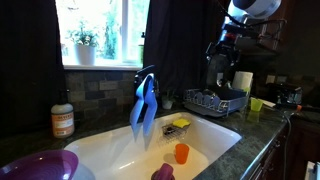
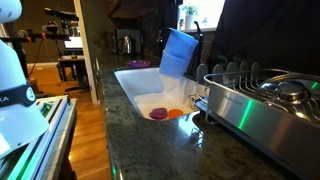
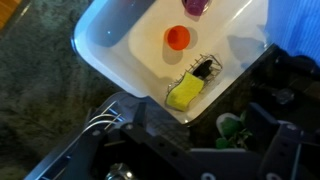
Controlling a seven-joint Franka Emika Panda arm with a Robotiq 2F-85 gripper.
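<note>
My gripper stands open above the far end of the sink, with nothing between its fingers. In exterior view 1 the gripper (image 1: 212,50) hangs high, over the dish rack side. Inside the white sink (image 1: 110,150) are an orange cup (image 1: 181,153) and a purple cup (image 1: 165,173). A yellow sponge (image 3: 185,92) lies in a wire holder (image 3: 207,68) at the sink wall, below and ahead of my fingers. Blue cloth (image 1: 144,105) drapes over the faucet; exterior view 2 shows the cloth (image 2: 178,52) from its broad side.
The dish rack (image 2: 265,110) stands on the dark counter (image 2: 150,155) next to the sink. Behind the sink are a soap bottle (image 1: 62,117) and a window-sill plant (image 1: 82,42). A purple bowl (image 1: 40,166) sits at the near left. Counter in front is clear.
</note>
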